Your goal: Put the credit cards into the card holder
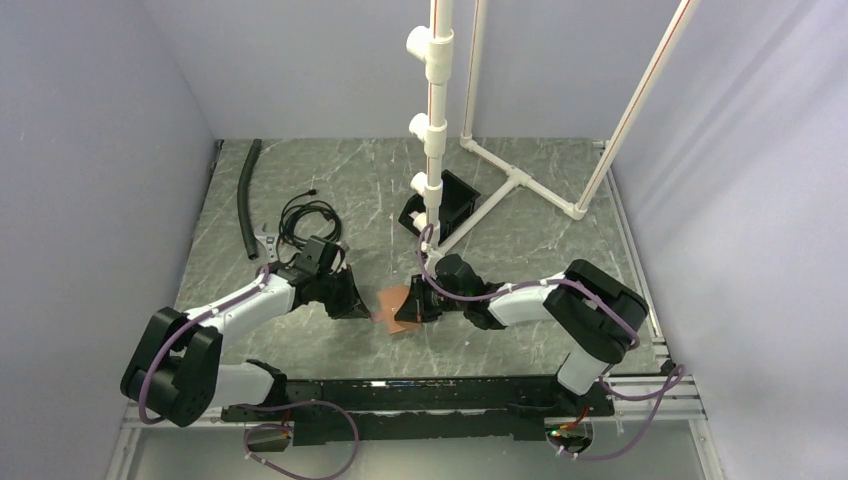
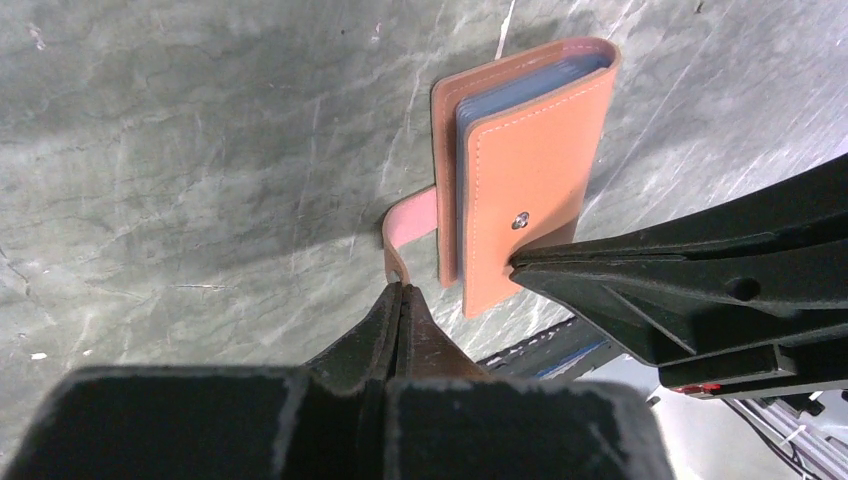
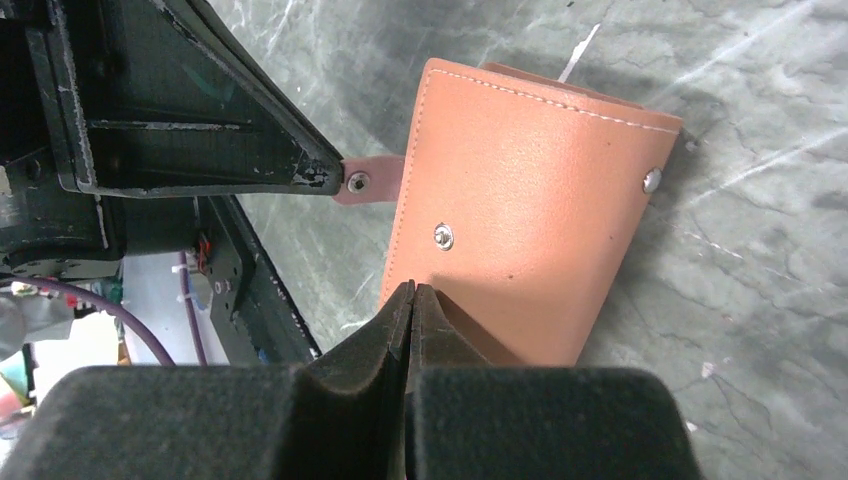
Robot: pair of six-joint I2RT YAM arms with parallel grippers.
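The salmon card holder (image 2: pixel 535 160) lies on the grey table with clear sleeves along its side and a pink strap (image 3: pixel 370 170) sticking out to the left. My left gripper is shut at that strap's end; whether the strap is between its tips is unclear. My right gripper is shut, its tips on the holder's front cover (image 3: pixel 520 200), near the snap stud. No credit cards can be made out.
A black bin (image 1: pixel 455 200) stands behind a white pipe frame (image 1: pixel 520 180). A coiled cable (image 1: pixel 310 210), black tube (image 1: pixel 245 200) and wrench (image 1: pixel 266 243) lie at the back left.
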